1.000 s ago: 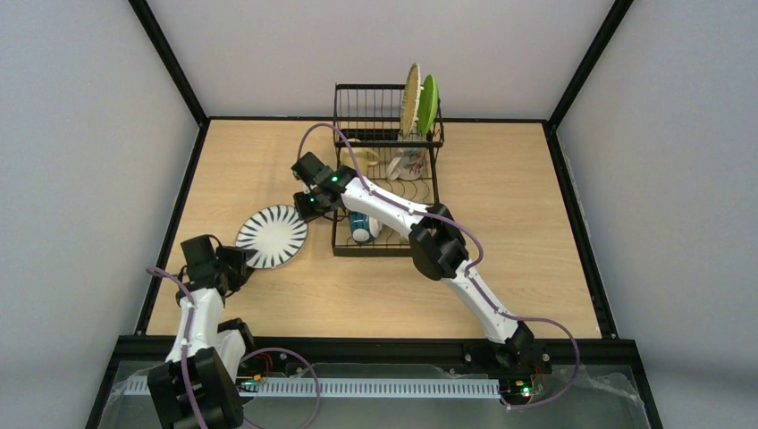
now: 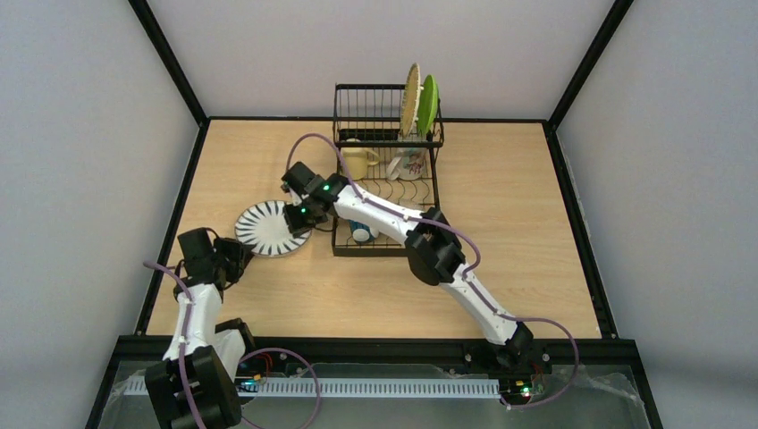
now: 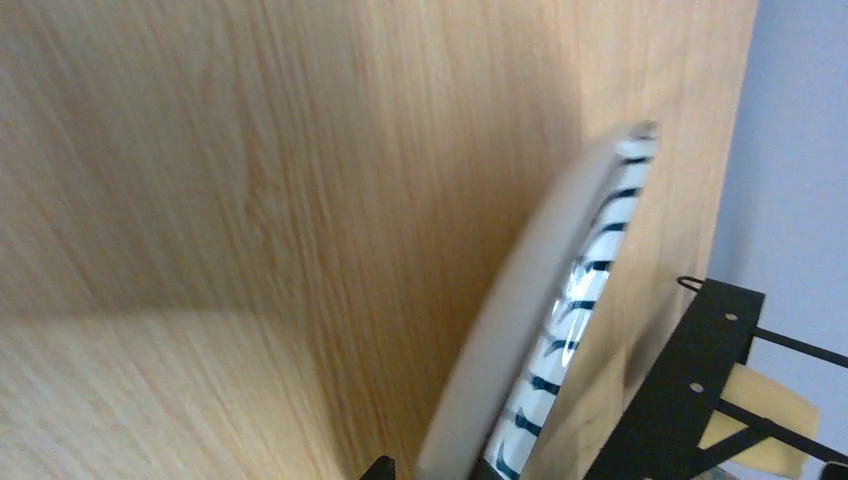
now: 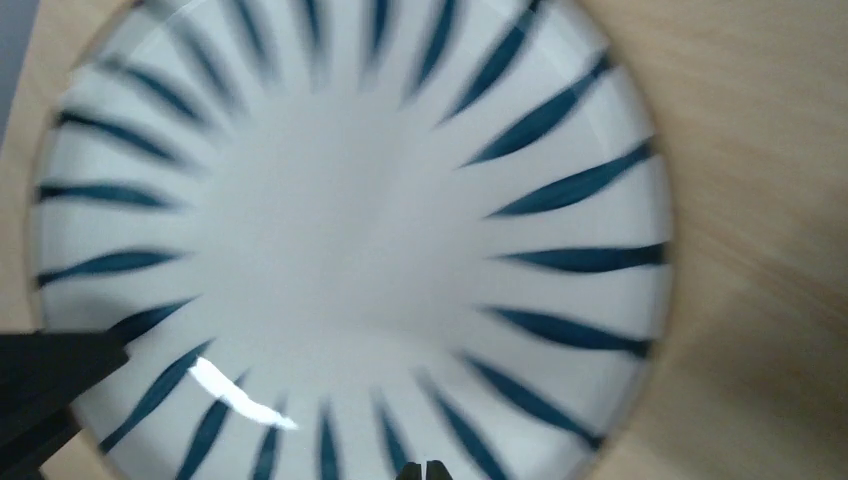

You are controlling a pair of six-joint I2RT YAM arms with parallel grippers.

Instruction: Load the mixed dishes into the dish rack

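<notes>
A white plate (image 2: 265, 229) with dark blue stripes is at the left of the table, its right edge covered by my right gripper (image 2: 291, 220). The left wrist view has it edge-on, its pale underside (image 3: 520, 270) facing the table, blurred. My left gripper is part open with the plate's near rim between its fingertips; a gap shows on one side. In the right wrist view the plate (image 4: 340, 220) spreads below my right gripper, whose tips are together, empty. The black dish rack (image 2: 369, 251) stands right of the plate.
A cream plate (image 2: 410, 100) and a green plate (image 2: 428, 103) stand upright in the rack's upper tier. Below are a yellow mug (image 2: 355, 163), a patterned white mug (image 2: 411, 164) and a blue-and-white cup (image 2: 359, 229). Table right of the rack is bare.
My right gripper has moved left and slightly toward the front, over the plate's right edge. The plate has shifted slightly toward the back, while the left arm has barely moved.
</notes>
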